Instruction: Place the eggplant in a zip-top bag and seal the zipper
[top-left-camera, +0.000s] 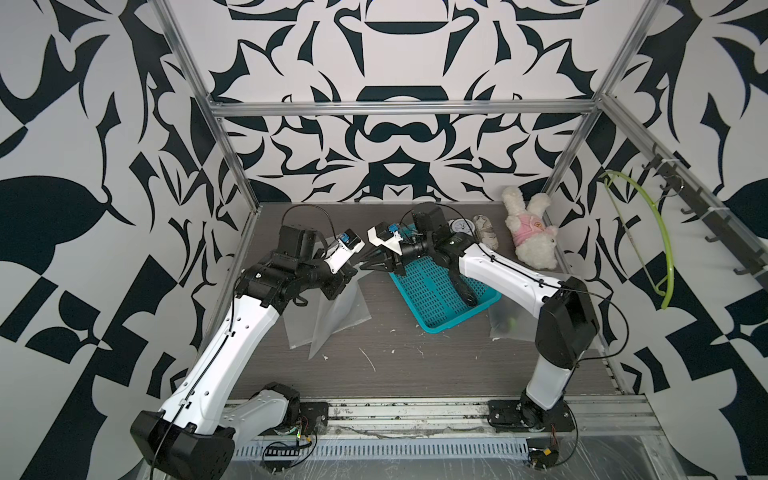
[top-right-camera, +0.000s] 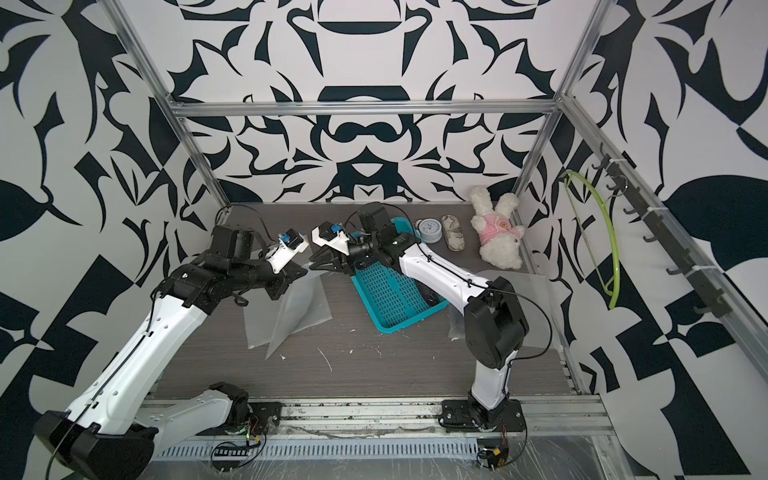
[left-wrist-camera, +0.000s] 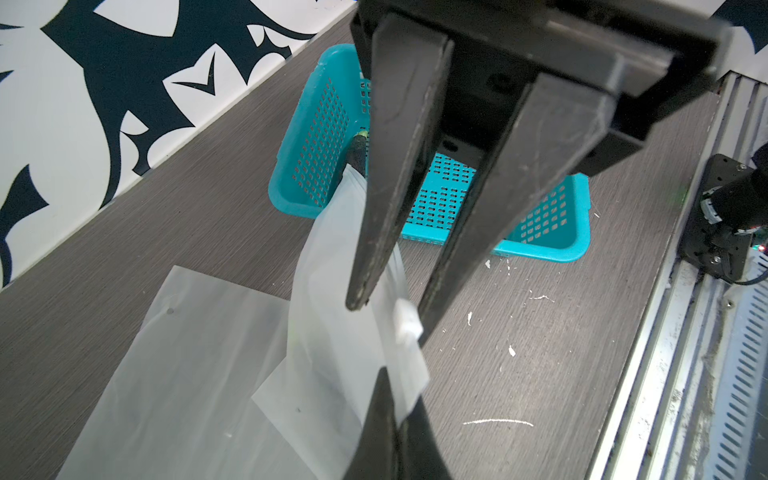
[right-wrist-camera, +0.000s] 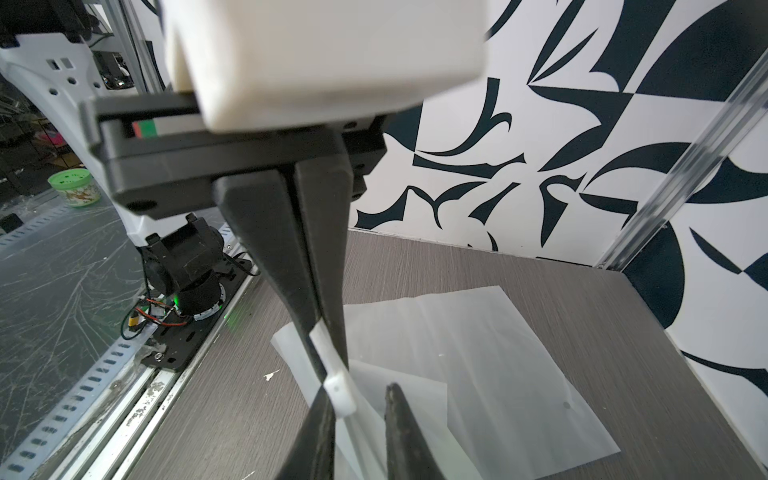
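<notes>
A translucent zip top bag (left-wrist-camera: 336, 296) hangs from my left gripper, whose fingers are shut on its top strip beside the white slider (left-wrist-camera: 405, 320). My right gripper faces it with its fingers apart on either side of that strip, close to the slider. In both top views the grippers meet left of a teal basket (top-left-camera: 424, 304). A dark elongated object (top-left-camera: 464, 288), possibly the eggplant, lies in that basket, partly hidden by the right arm.
Another translucent sheet (left-wrist-camera: 184, 360) lies on the table below, and another (top-left-camera: 512, 320) at the right. A white plush rabbit (top-left-camera: 532, 240), a shoe-like object (top-right-camera: 452, 232) and a round dial (top-right-camera: 429, 230) stand at the back right. The front middle of the table is mostly clear.
</notes>
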